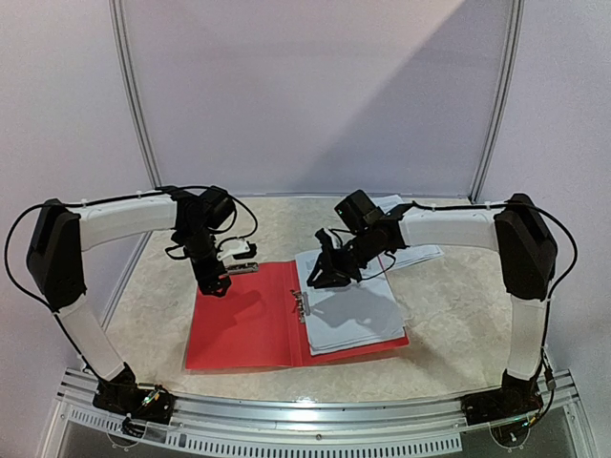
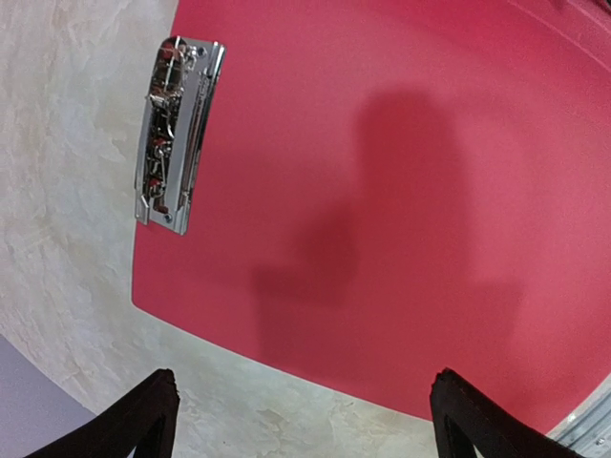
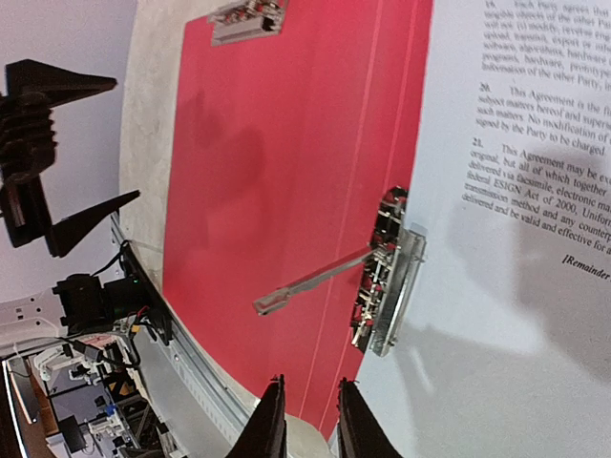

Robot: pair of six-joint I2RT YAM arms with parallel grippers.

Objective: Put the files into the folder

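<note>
The red folder (image 1: pixel 239 329) lies open on the table. White sheets (image 1: pixel 353 329) rest on its right half, their left edge along the metal clip (image 3: pixel 389 281). The clip's lever (image 3: pixel 310 283) sticks out over the bare red side in the right wrist view. My right gripper is above the sheets near the clip, its fingers slightly apart with nothing between them. Over the folder's bare left half, my left gripper is wide open and empty.
A second metal clip (image 2: pixel 177 134) sits at the back edge of the folder's left cover. More printed sheets (image 1: pixel 415 255) lie behind the folder, partly hidden by the right arm. Bare table (image 1: pixel 458 324) shows to the right.
</note>
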